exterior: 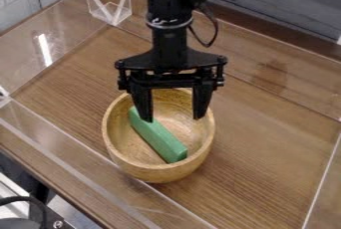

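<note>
My black gripper (pixel 162 94) hangs in the middle of the camera view, open, its two fingers spread left and right over the back part of a tan oval bowl (pixel 189 164). A green oblong object (pixel 159 134) lies diagonally inside the bowl, in front of and below the fingers. Nothing shows between the fingers.
The wooden table (pixel 266 163) is clear to the right of the bowl and to its left. A clear angular object (pixel 110 4) sits at the back left. Black cabling (pixel 20 205) shows at the lower left corner.
</note>
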